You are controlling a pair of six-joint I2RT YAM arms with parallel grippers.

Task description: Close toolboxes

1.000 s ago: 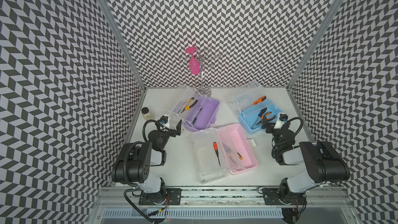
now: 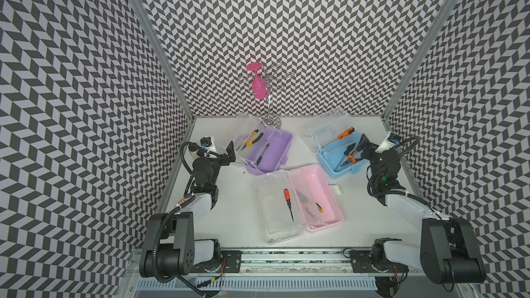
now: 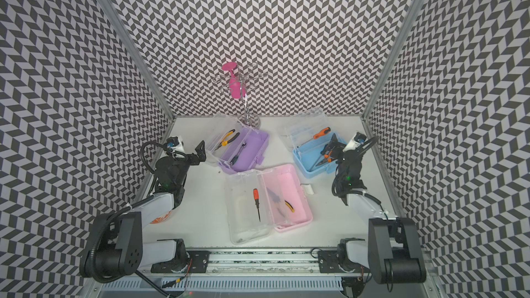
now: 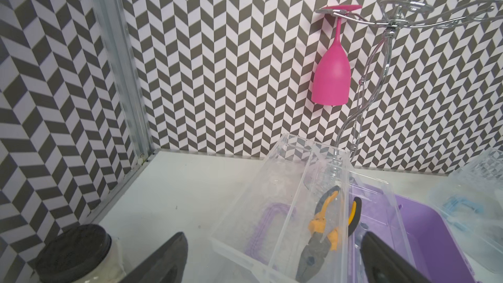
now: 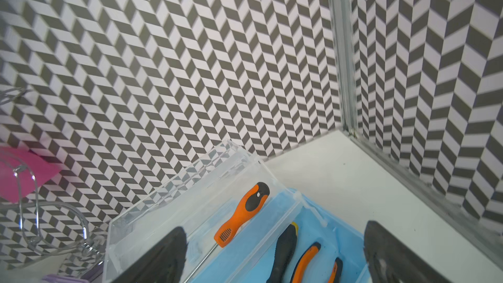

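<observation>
Three toolboxes stand with their clear lids swung back: a purple box (image 2: 280, 146) at the back left, a blue box (image 2: 330, 161) at the back right, and a pink box (image 2: 323, 193) at the front. Pliers (image 4: 318, 235) show at the purple box's lid (image 4: 262, 204). An orange screwdriver (image 5: 242, 213) lies in the blue box's lid (image 5: 173, 199), and a red one (image 2: 287, 198) in the pink box's lid. My left gripper is open left of the purple box, nothing between its fingers. My right gripper is open above the blue box, also empty.
A metal stand (image 2: 269, 104) with a pink goblet (image 4: 331, 76) rises behind the purple box. A jar with a black lid (image 4: 73, 251) is close to my left gripper's outer side. Bare table (image 2: 375, 226) lies at the front right.
Both arms have reached forward, away from their bases. The left gripper has shifted slightly left beside the jar; the right has risen and shifted slightly right by the blue box. The boxes have not moved.
</observation>
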